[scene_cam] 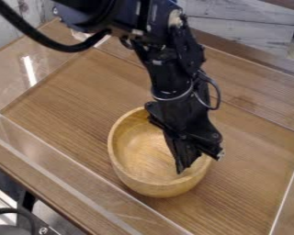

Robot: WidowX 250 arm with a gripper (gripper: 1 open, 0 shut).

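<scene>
A black robot arm reaches down from the top into a light yellow oval bowl [142,165] on the wooden surface. Its gripper [182,163] is low over the right half of the bowl, inside the rim, with its fingers pointing down. It looks shut, with nothing visible between the fingers. The bowl's back right part is hidden behind the gripper.
The wooden tray floor [63,106] is bare to the left and right of the bowl. Clear edging runs along the front left, with dark cables at the lower left corner. White planks [242,27] stand at the back.
</scene>
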